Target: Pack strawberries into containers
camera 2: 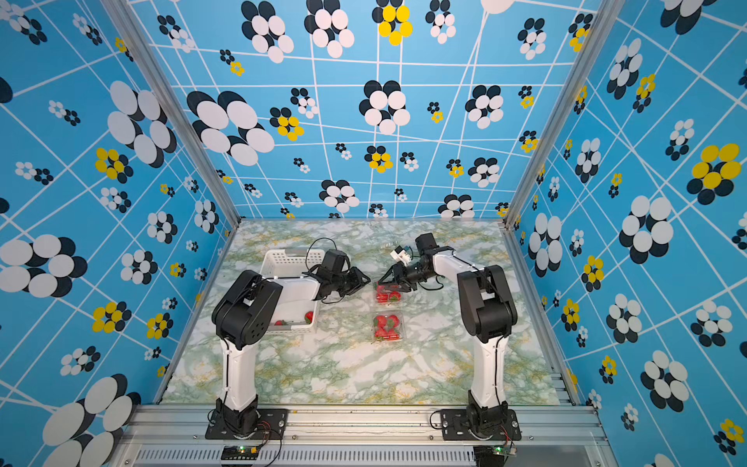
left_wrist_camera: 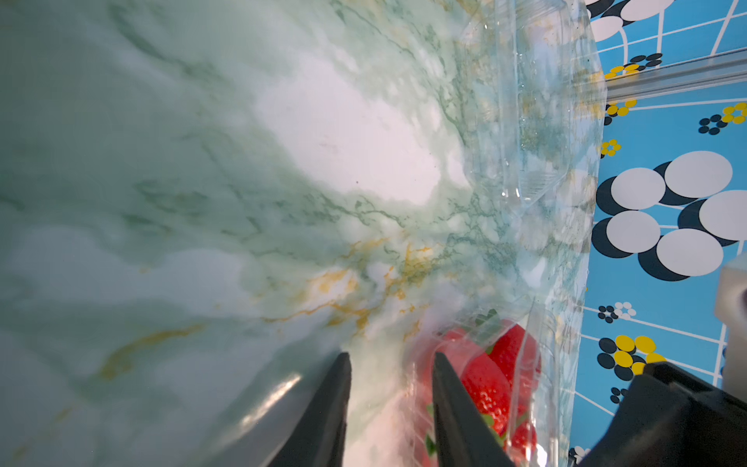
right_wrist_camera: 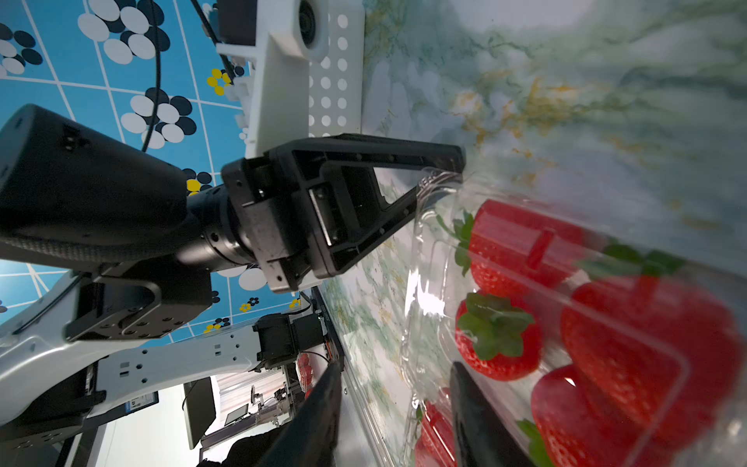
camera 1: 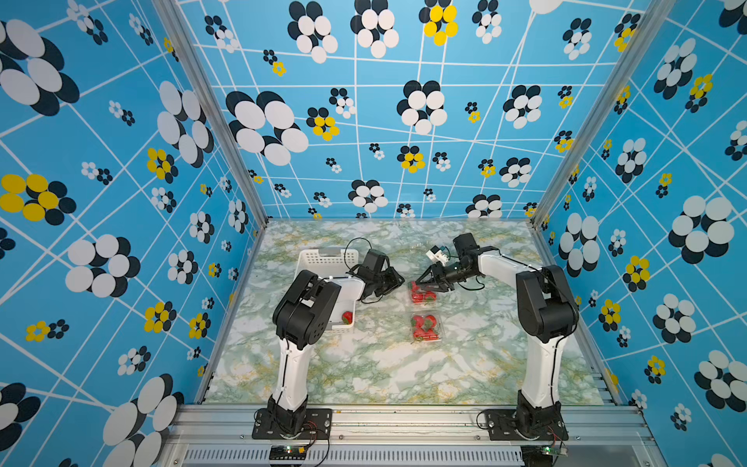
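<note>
In the top left view, one clear container of strawberries point(camera 1: 424, 296) lies under the right gripper and another point(camera 1: 426, 327) sits closer to the front. My left gripper is part open, with marble and the edge of the strawberry-filled container showing between its fingers; the rest of the container point(left_wrist_camera: 543, 366) is just to its right. My right gripper is also part open at the container's near corner. Whether its fingers touch the wall, I cannot tell. In that view, a left gripper finger point(right_wrist_camera: 412, 151) reaches the container's other corner. Red berries point(right_wrist_camera: 498, 334) with green leaves fill it.
A white perforated basket point(camera 1: 311, 255) stands on the left, partly covered by the left arm, with a strawberry point(camera 1: 347, 317) at its near end. Empty clear plastic point(left_wrist_camera: 537, 101) lies farther back. The marble table is free at front and right.
</note>
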